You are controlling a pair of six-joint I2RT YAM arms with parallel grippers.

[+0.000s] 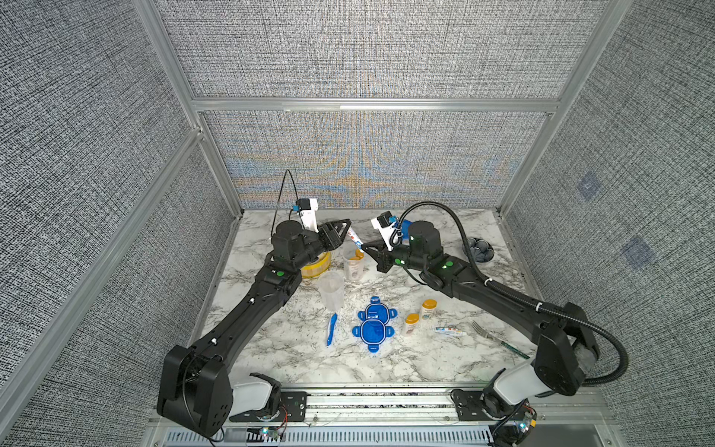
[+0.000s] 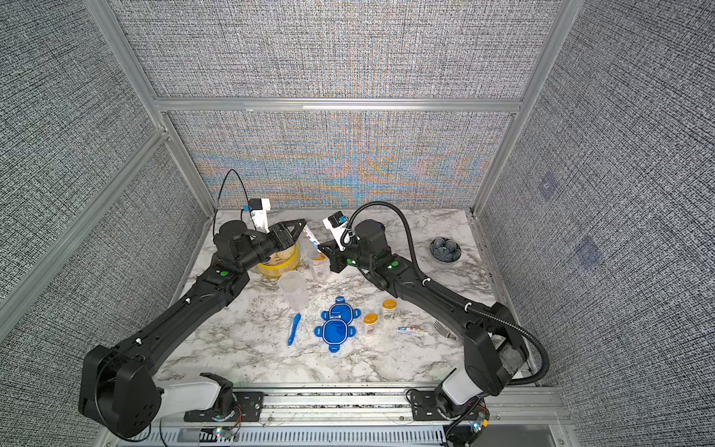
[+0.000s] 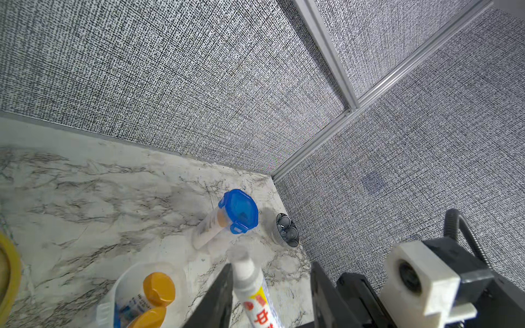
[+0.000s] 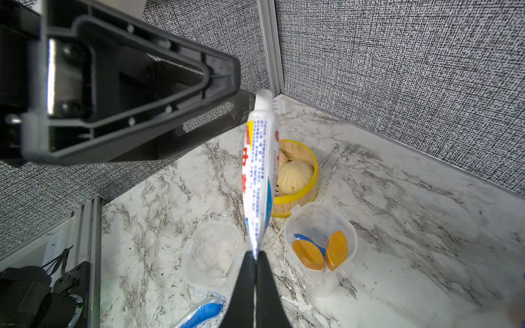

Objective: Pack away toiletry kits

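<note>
My right gripper is shut on the bottom end of a white toothpaste tube [image 4: 258,169], held upright-tilted. My left gripper is part open around the capped top of that tube, its fingertips close to it. Below stands a clear cup [image 4: 341,221] holding orange-lidded bottles and something blue. An empty clear cup [image 1: 332,290] stands nearer the front. Two blue lids [image 1: 374,331] lie front centre, beside orange-lidded bottles [image 2: 370,324], a small tube [image 1: 447,330] and a blue toothbrush [image 1: 331,327]. A blue-lidded cup [image 3: 216,224] stands at the back.
A yellow steamer with buns [image 4: 295,180] sits left of the cups. A black round holder [image 2: 445,249] stands at the back right, and a fork [image 1: 495,339] lies front right. The front middle of the table has some free room.
</note>
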